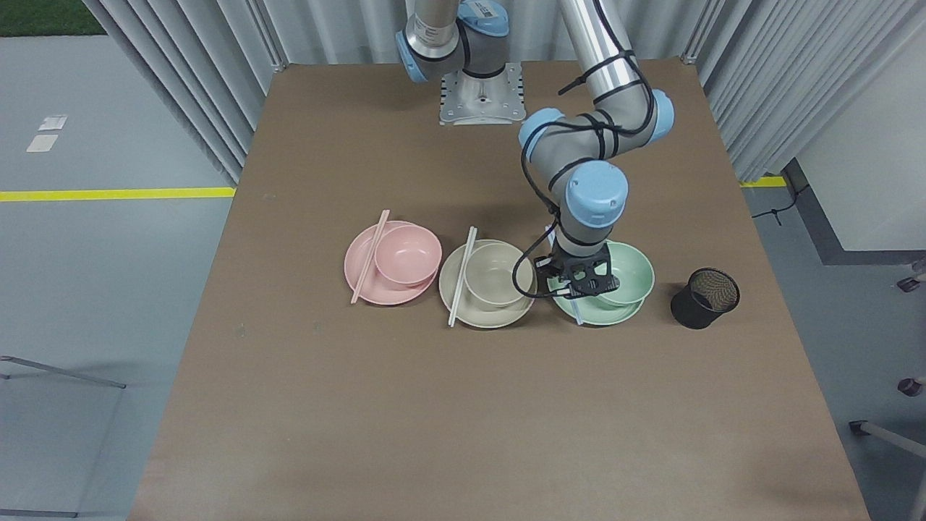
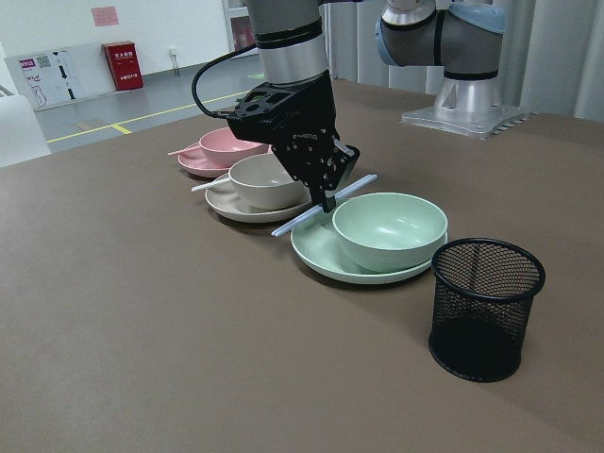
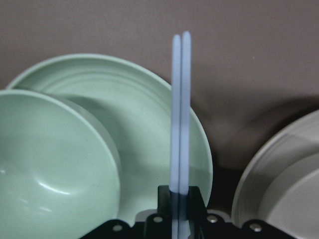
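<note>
My gripper (image 2: 325, 196) is over the green plate (image 2: 326, 250), shut on a pair of pale blue chopsticks (image 3: 180, 109), which stick out along its axis in the wrist view and cross the plate's edge. The green bowl (image 2: 387, 226) sits on that plate beside them. A cream plate (image 1: 483, 318) holds a cream bowl (image 1: 493, 273) and white chopsticks (image 1: 464, 273) to the left. Farther left are a pink plate (image 1: 356, 257), pink bowl (image 1: 407, 255) and pink chopsticks (image 1: 370, 256).
A black mesh cup (image 1: 703, 302) stands right of the green set. My arm's base (image 1: 482, 104) is at the table's back. The front half of the brown table (image 1: 486, 417) is clear.
</note>
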